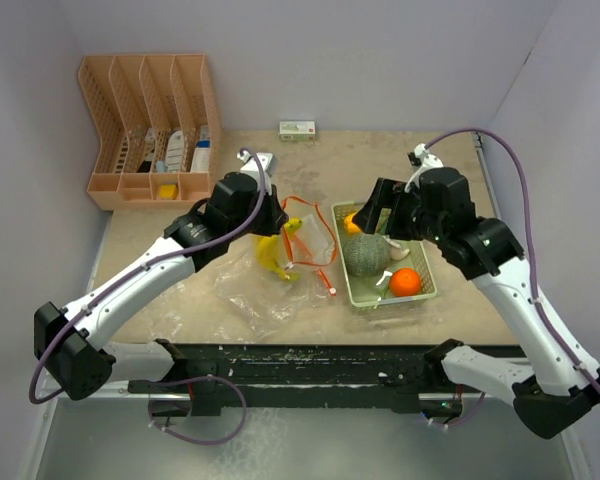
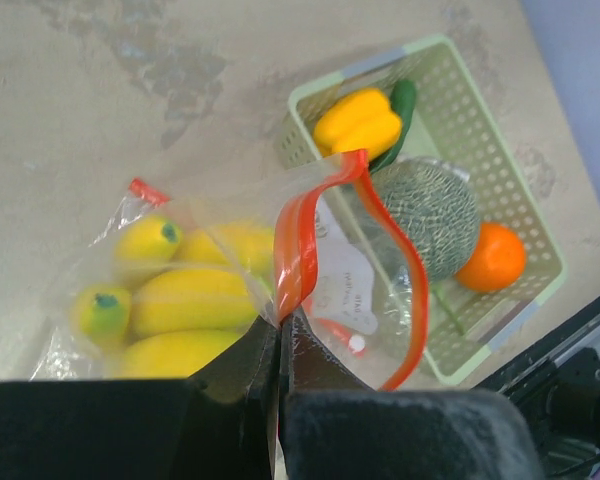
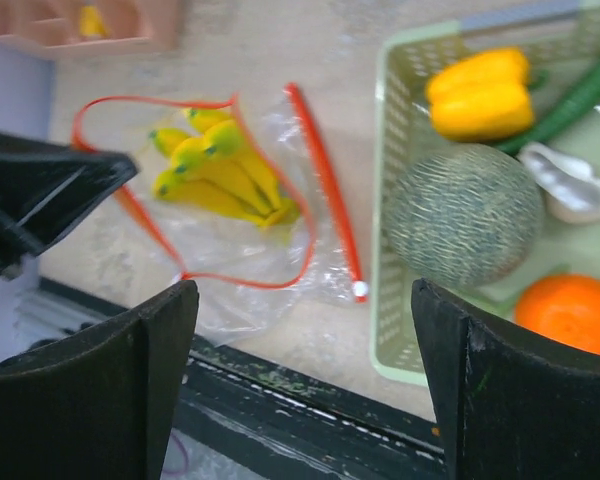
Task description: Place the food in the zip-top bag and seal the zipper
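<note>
A clear zip bag with orange zipper (image 2: pixel 300 240) holds yellow bananas (image 2: pixel 195 300) on the table. My left gripper is shut at the bag's top edge, pinching the zipper rim. My right gripper (image 1: pixel 385 200) stands open above the basket, with nothing between its fingers. The green basket (image 3: pixel 380 330) holds a yellow pepper (image 3: pixel 480 100), a green cucumber (image 3: pixel 560 110), a melon (image 3: pixel 460 210), an orange (image 3: pixel 570 315) and a white item (image 3: pixel 575 200).
An orange slotted organizer (image 1: pixel 115 190) stands at back left, a small box (image 1: pixel 296 130) at the back. Another clear bag (image 1: pixel 250 295) with an orange slider strip (image 3: pixel 325 180) lies on the table. The left front of the table is clear.
</note>
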